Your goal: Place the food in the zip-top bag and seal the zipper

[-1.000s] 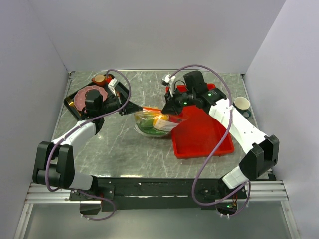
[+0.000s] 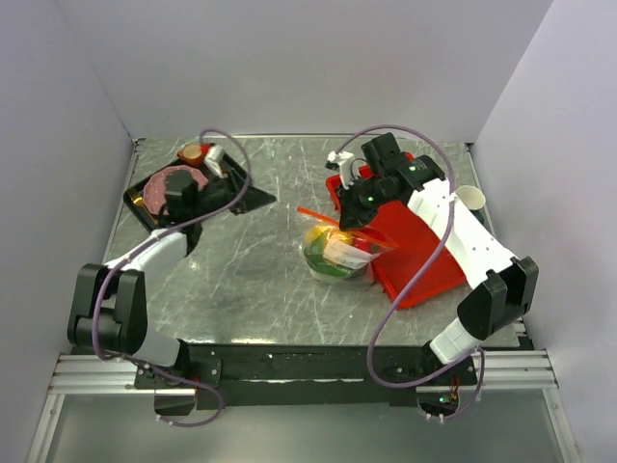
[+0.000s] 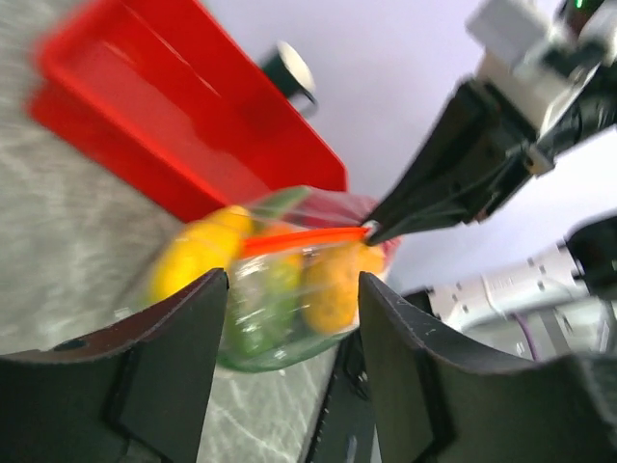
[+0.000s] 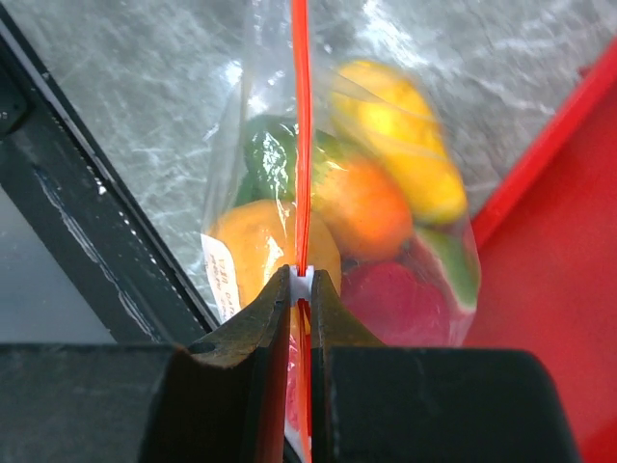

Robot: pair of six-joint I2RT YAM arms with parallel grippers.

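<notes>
A clear zip bag (image 2: pixel 332 257) with an orange-red zipper (image 4: pixel 302 154) holds a yellow item (image 4: pixel 395 125), green and orange items and other food. My right gripper grips the zipper at the bag's top, its fingers close together on it. My left gripper (image 2: pixel 262 198) is apart from the bag, to its left, with its fingers (image 3: pixel 154 376) spread and nothing clearly between them; in the left wrist view the bag is beyond them.
A red tray (image 2: pixel 424 280) lies under and right of the bag. A dark tray (image 2: pixel 145 212) with a pink plate (image 2: pixel 164 183) is at the back left. A mug (image 2: pixel 470 198) stands at the right. The front-left tabletop is clear.
The left gripper has let go of the bag. The right gripper and bag have shifted right and slightly toward the front.
</notes>
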